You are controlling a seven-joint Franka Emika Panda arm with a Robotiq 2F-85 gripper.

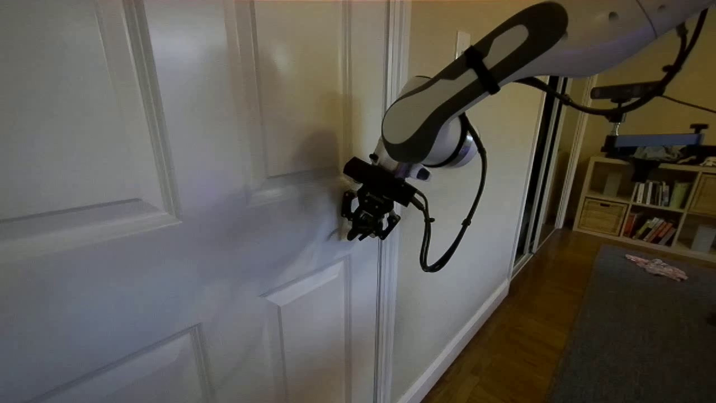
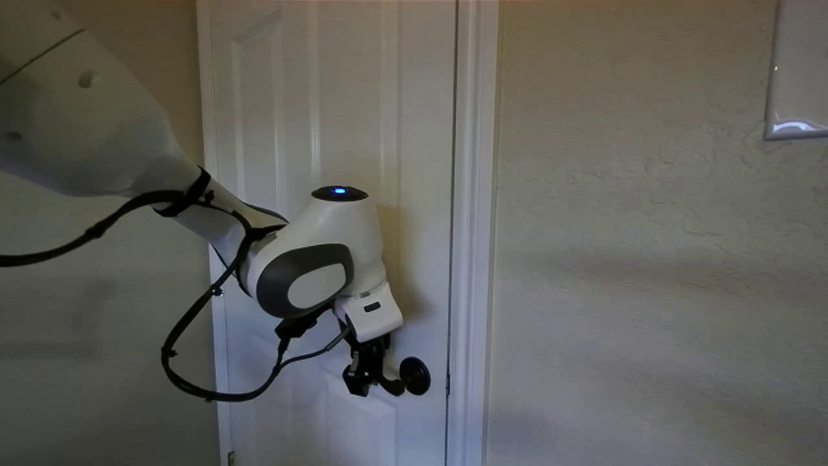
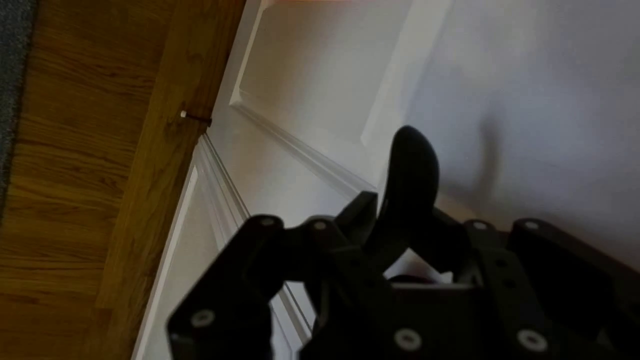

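A white panelled door (image 1: 221,248) carries a black lever handle (image 2: 413,376), whose round base shows to the right of my gripper (image 2: 374,374). In exterior view 1, my gripper (image 1: 369,229) is down over the handle and hides most of it. The wrist view has the curved end of the handle (image 3: 412,165) rising between the fingers of my gripper. Both fingers stand close around the lever, one on each side. Whether they press on it cannot be made out in the dark. The door looks closed against its frame (image 2: 473,233).
A plain wall (image 2: 644,272) lies right of the door frame. The arm's cable (image 1: 463,235) hangs in a loop beside the wrist. Wooden floor (image 1: 537,315), a grey rug (image 1: 624,322) and a bookshelf (image 1: 617,181) are farther right, away from the arm.
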